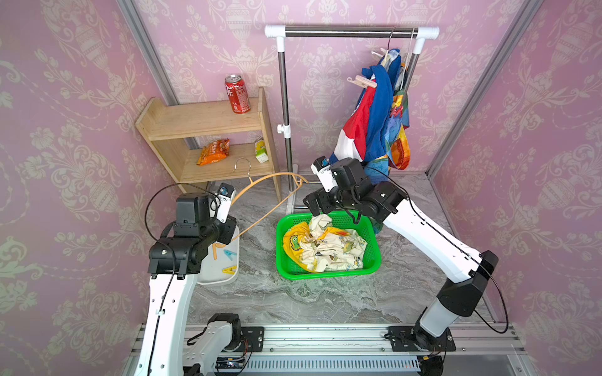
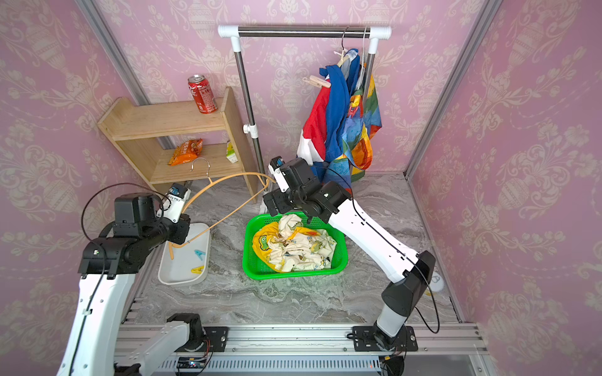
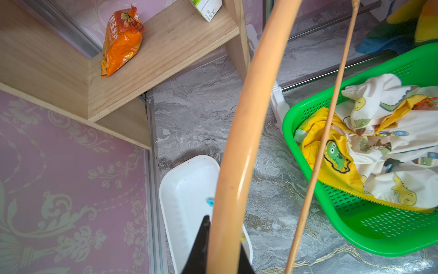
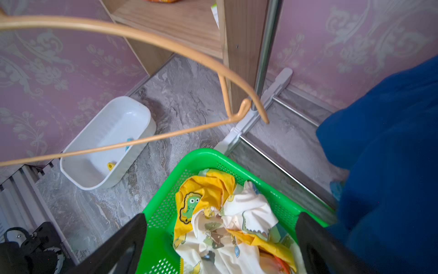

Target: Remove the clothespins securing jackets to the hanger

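My left gripper is shut on a bare orange hanger (image 3: 246,114), which slants up from it with nothing hanging on it. Spread open, my right gripper is above the green basket (image 4: 159,201) with nothing held. A white and yellow dinosaur jacket (image 1: 332,250) lies crumpled in that basket. On the rack, a blue, red and white jacket (image 1: 376,112) hangs at the right end, a pale clothespin (image 1: 361,82) at its shoulder. A colourful garment (image 1: 398,141) hangs behind it. Blue (image 2: 199,254) and yellow clothespins (image 2: 197,269) lie in the white tray (image 2: 169,279).
The clothes rack's bar (image 1: 351,31) spans the back. A wooden shelf (image 1: 207,119) with a red can (image 1: 237,94) and an orange snack bag (image 1: 213,152) stands back left. The counter in front of the basket is clear.
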